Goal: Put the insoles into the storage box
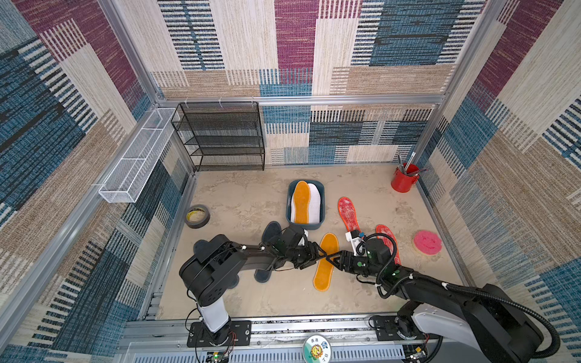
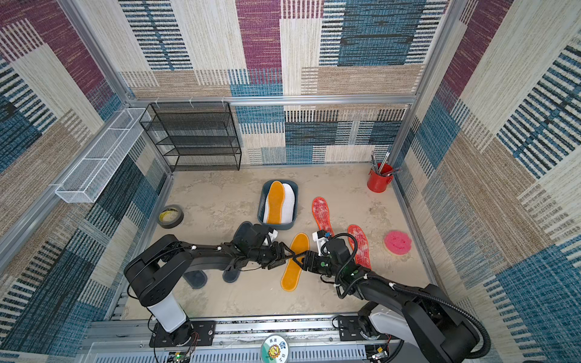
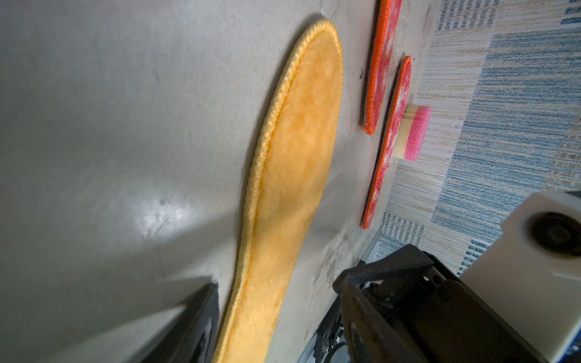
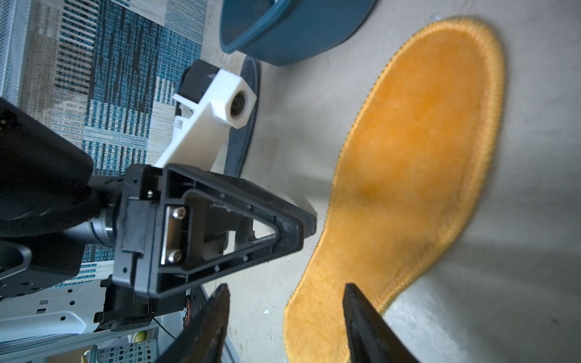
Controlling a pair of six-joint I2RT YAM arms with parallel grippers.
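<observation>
Both grippers face each other low over an orange insole [image 1: 323,278] lying flat on the table. My left gripper [image 1: 311,257] is at its left edge, fingers open. My right gripper [image 1: 336,259] is at its right side, also open and empty. The storage box [image 1: 320,211] stands behind them, holding an orange insole [image 1: 301,199] and a white one [image 1: 313,205]. Two red insoles [image 1: 346,210] lie to the right, the nearer [image 2: 360,245] partly behind my right arm. Dark insoles [image 1: 263,275] lie under and around my left arm, partly hidden.
A tape roll [image 1: 196,224] sits at the left, a pink round item [image 1: 427,242] at the right, a red utensil cup [image 1: 402,181] at the back right. A black rack [image 1: 218,139] and white wire basket [image 1: 121,190] are at the back left. Table space in front is fairly clear.
</observation>
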